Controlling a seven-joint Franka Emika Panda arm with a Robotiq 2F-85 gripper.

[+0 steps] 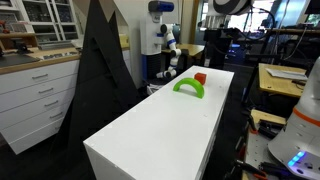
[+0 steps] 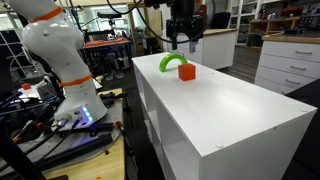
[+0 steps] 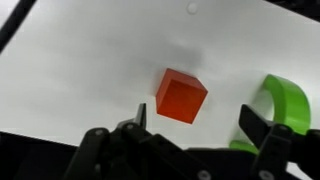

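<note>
A red block (image 3: 181, 97) rests on the white tabletop, seen from above in the wrist view. In exterior view 2 the same block (image 2: 187, 73) lies below my gripper (image 2: 183, 46), with a clear gap of air separating them. The gripper is open, its two dark fingertips spread wide and nothing held between them. Beside the block is a green arch (image 3: 290, 103), partly covered by the right finger in the wrist view. Exterior view 1 shows the arch (image 1: 188, 87) nearer that camera than the red block (image 1: 200, 78).
The long white table (image 1: 155, 132) is bare over most of its length. Drawer cabinets (image 1: 32, 100) and a dark triangular panel (image 1: 103, 75) stand alongside it. A dark cable crosses the wrist view's upper left corner.
</note>
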